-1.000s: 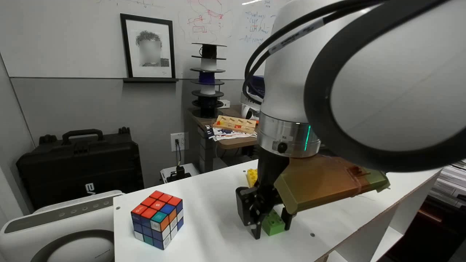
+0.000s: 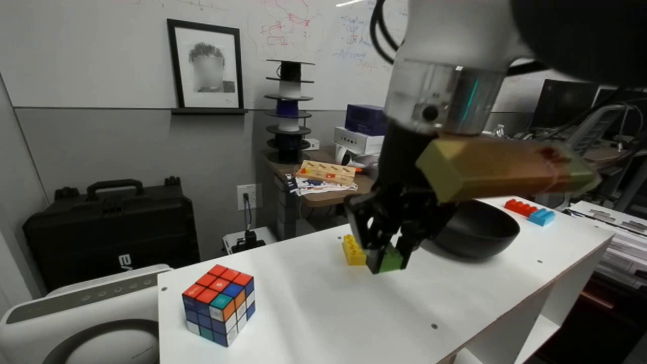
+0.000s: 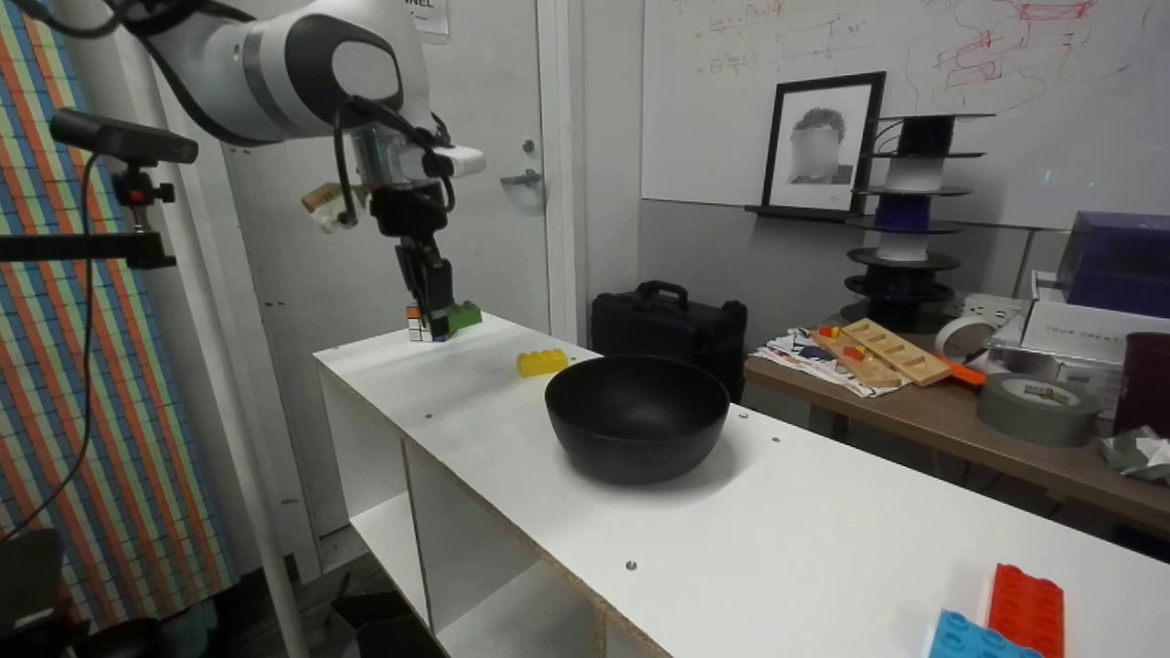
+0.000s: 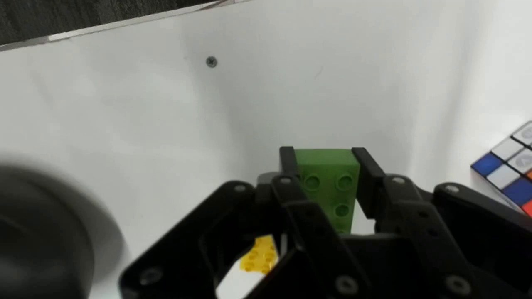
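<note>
A green studded brick [image 4: 329, 172] is held between the two black fingers of my gripper, which is shut on it. In exterior view 1 the brick [image 2: 391, 260] hangs above the white table, tilted, with the gripper [image 2: 388, 258] partly covering it. From the other side, the brick [image 3: 463, 316] shows just beyond the gripper [image 3: 440, 323]. On the table a yellow brick [image 3: 542, 362] lies between the gripper and a black bowl [image 3: 636, 422]. The bowl's inside, seen in exterior view 2, looks empty.
A Rubik's cube [image 2: 219, 303] sits at one end of the table. Red [image 3: 1026, 610] and blue [image 3: 976, 636] bricks lie near the other end, past the bowl. Bare white tabletop [image 3: 834, 493] extends between the bowl and those bricks.
The gripper was low around the green brick on the table; it has risen, lifting the brick clear. The cube and yellow brick have stayed put.
</note>
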